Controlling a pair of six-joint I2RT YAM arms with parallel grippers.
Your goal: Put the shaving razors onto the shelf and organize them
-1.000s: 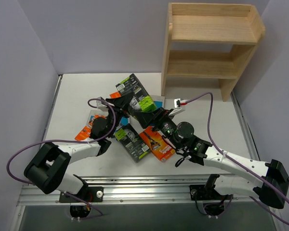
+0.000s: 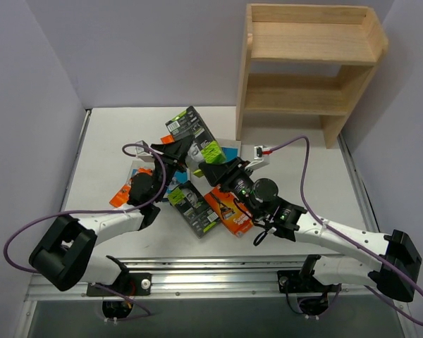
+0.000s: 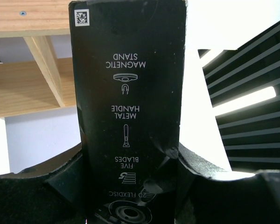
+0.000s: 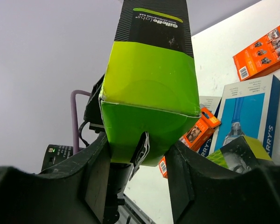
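A black razor box with a lime-green end (image 2: 196, 130) is held tilted above the table. My left gripper is shut on it, with one finger against each side; its dark printed side fills the middle of the left wrist view. At the box's green end is my right gripper, fingers apart on either side of the lower corner. Whether both of them touch the box I cannot tell. The wooden shelf (image 2: 310, 42) stands at the back right, and its visible boards are bare.
Below the arms lie another black-green box (image 2: 192, 209) and an orange box (image 2: 230, 210). A blue-and-white Harry's box (image 4: 242, 114) and further orange boxes (image 4: 266, 51) are also on the table. Bare table (image 2: 296, 179) lies in front of the shelf.
My left gripper and the held box have shifted slightly to the left, with the left arm's elbow lower. The right arm is slightly further left than about a second ago.
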